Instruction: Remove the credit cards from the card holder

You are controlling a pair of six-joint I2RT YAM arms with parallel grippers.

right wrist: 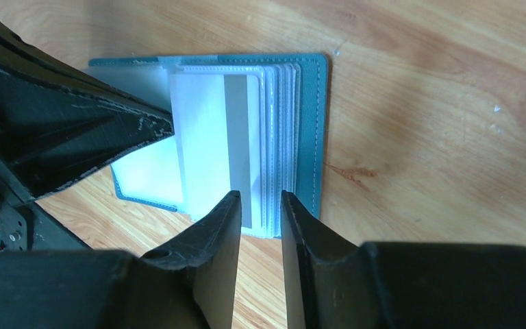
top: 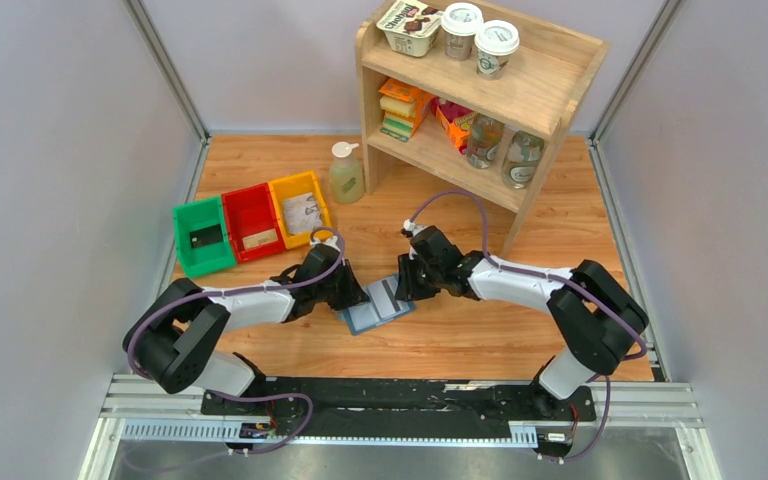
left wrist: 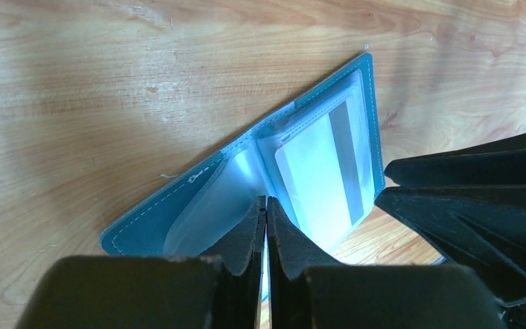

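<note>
A blue card holder point(top: 375, 313) lies open on the wooden table between both grippers, with clear sleeves and a pale card with a grey stripe point(right wrist: 205, 144) on top. My left gripper is over the holder's left part, its fingertips nearly together, with nothing visible held. My right gripper hovers at the card's striped edge and sleeves, fingers apart, nothing seen between them.
Green point(top: 200, 260), red point(top: 250, 210) and yellow point(top: 310, 190) bins stand at the back left, beside a soap bottle point(top: 346, 180). A wooden shelf point(top: 530, 80) with cups, packets and jars stands behind. Table front is clear.
</note>
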